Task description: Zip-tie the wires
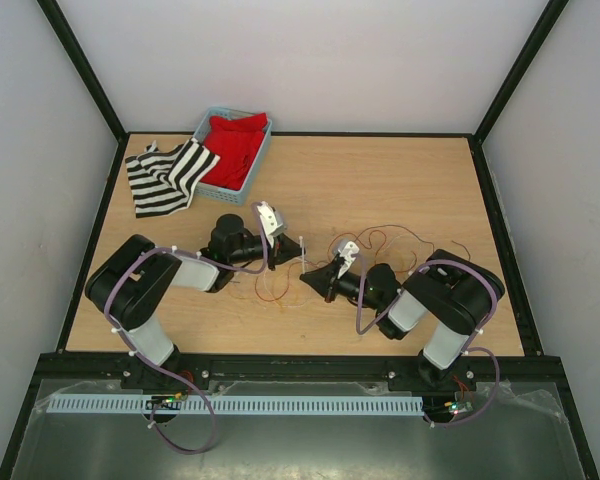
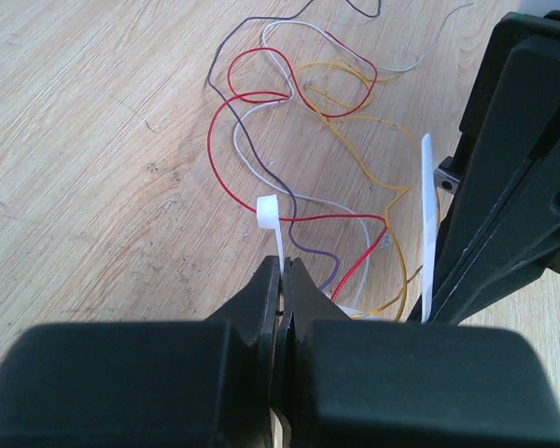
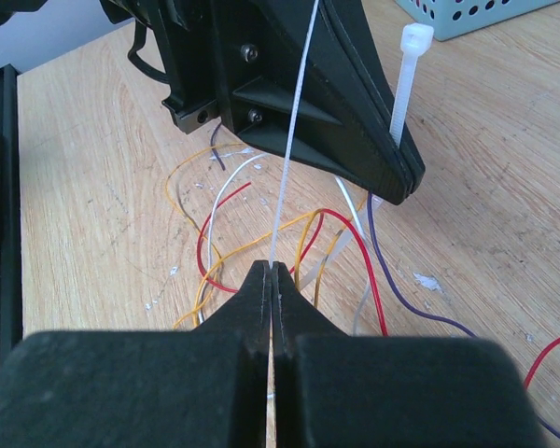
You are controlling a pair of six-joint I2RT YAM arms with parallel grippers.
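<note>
Thin red (image 2: 339, 216), yellow (image 2: 357, 159), white (image 2: 289, 70) and dark blue (image 2: 261, 161) wires lie loosely on the table. A white zip tie shows its square head (image 2: 268, 212) just above my left gripper, which is shut on the strap below the head. My right gripper is shut on the thin tail (image 3: 294, 126) of the strap, which sticks up from its tips. In the top view, the left gripper (image 1: 298, 247) and right gripper (image 1: 304, 277) are close together above the wires. Whether the strap passes around the wires cannot be told.
A blue-grey basket (image 1: 257, 165) with a red cloth (image 1: 235, 150) stands at the back left. Beside it lies a black-and-white striped cloth (image 1: 165, 178). The table's back right (image 1: 400, 175) is clear.
</note>
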